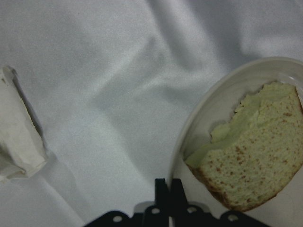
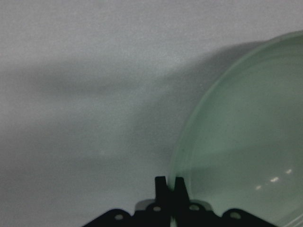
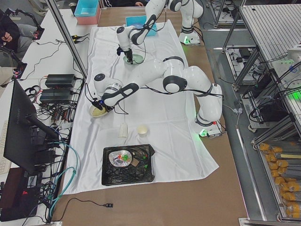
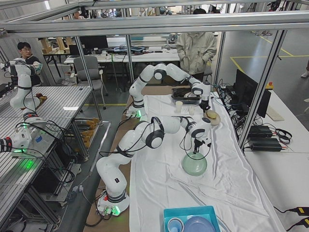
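Note:
In the left wrist view my left gripper is shut on the rim of a pale plate point(image 1: 193, 126) holding a bread slice point(image 1: 246, 156) with a ragged edge. A crumpled white paper piece point(image 1: 16, 132) lies apart to the left. In the right wrist view my right gripper is shut on the rim of an empty translucent green plate point(image 2: 241, 123). Both plates are over the white cloth.
A black tray point(image 3: 127, 174) with a foil dish point(image 3: 120, 158) and a cream cup point(image 3: 142, 130) are near the left arm. A blue bin point(image 4: 209, 212) stands beside the right arm. Monitors and cables line one side.

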